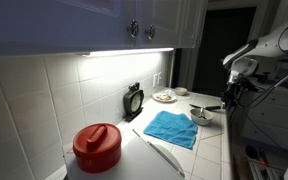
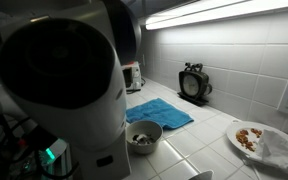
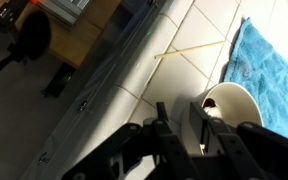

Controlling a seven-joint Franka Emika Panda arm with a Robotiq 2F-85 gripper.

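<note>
My gripper hangs over the counter edge beside a white bowl [image 3: 242, 104]. Its dark fingers stand some way apart in the wrist view, and I cannot make out whether anything is clasped between them. Inside the bowl lie small dark and reddish bits. The same bowl [image 2: 144, 134] sits on the tiled counter in exterior view 2, where the arm's big dark and grey body [image 2: 69, 75] fills the left side. In exterior view 1 the gripper is small and dark, so its fingers do not show clearly.
A blue towel [image 1: 171, 128] lies beside the bowl. A thin light stick [image 3: 189, 48] rests on the tiles. Farther along are a plate of food [image 2: 249, 138], a black round appliance [image 2: 193, 84] and a red pot [image 1: 97, 147]. A black long-handled utensil [image 3: 31, 38] lies below the counter.
</note>
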